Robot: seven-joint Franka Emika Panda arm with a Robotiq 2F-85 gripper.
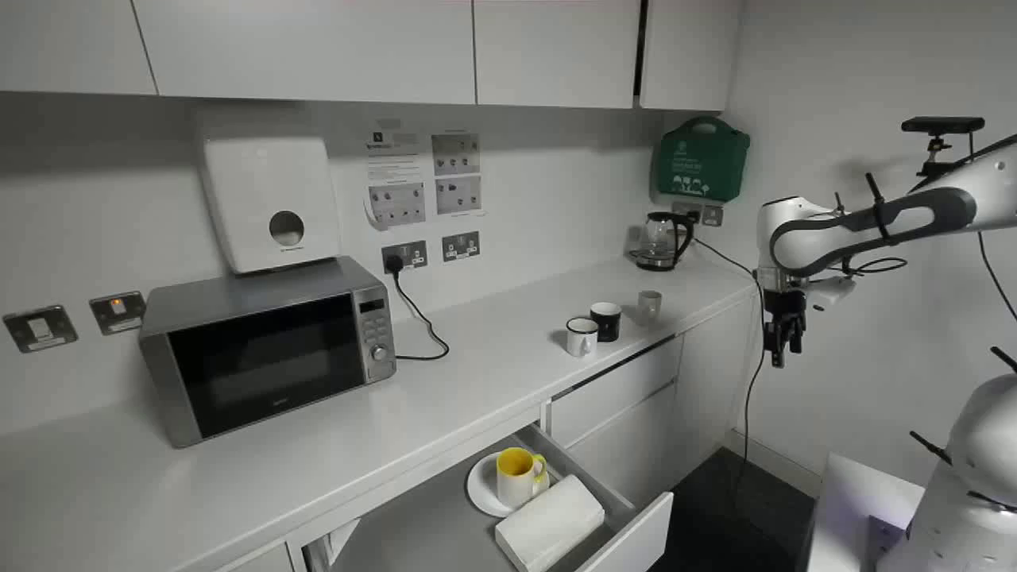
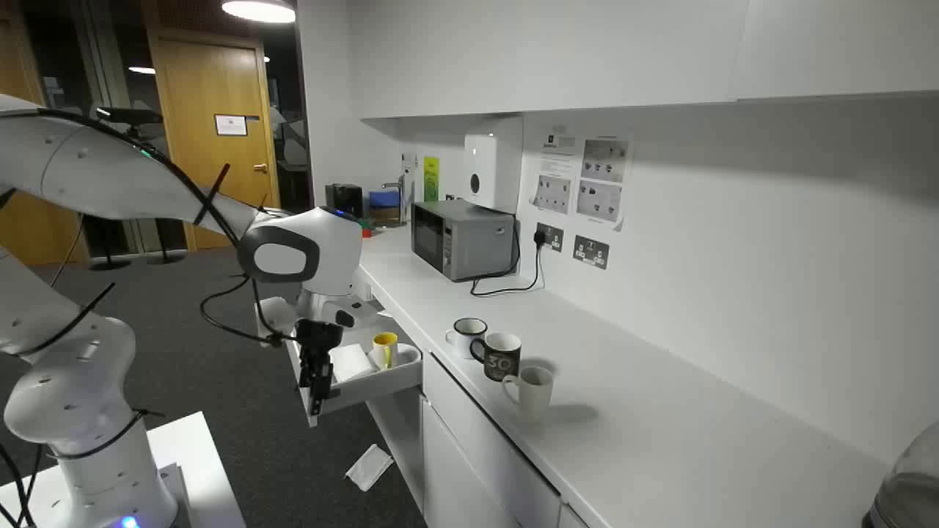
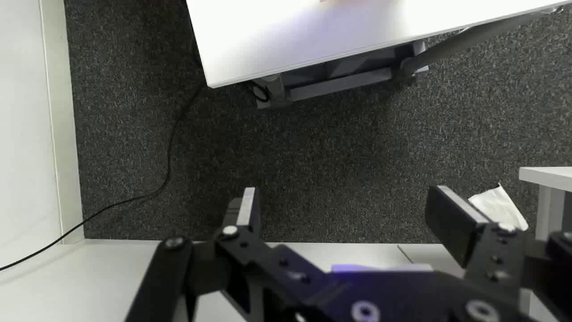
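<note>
My gripper stands wide open, pointing down over the dark carpet, with nothing between its fingers. In exterior view 1 the gripper (image 1: 783, 348) hangs in the air to the right of the counter, clear of everything. Three mugs are grouped on the counter: a white one with a dark rim (image 1: 581, 338), a black one (image 1: 605, 322) and a plain pale one (image 1: 649, 305). Below the counter, a pulled-out drawer (image 1: 639, 539) holds a white mug with a yellow inside (image 1: 517, 477), a white plate (image 1: 483, 488) and a white box-like item (image 1: 551, 524).
A microwave (image 1: 272, 348) and a glass kettle (image 1: 660, 241) stand on the counter (image 1: 477, 348). A black cable hangs near the wall. A white paper or cloth (image 2: 370, 467) lies on the floor. The robot's white table (image 3: 300, 37) edges into the wrist view.
</note>
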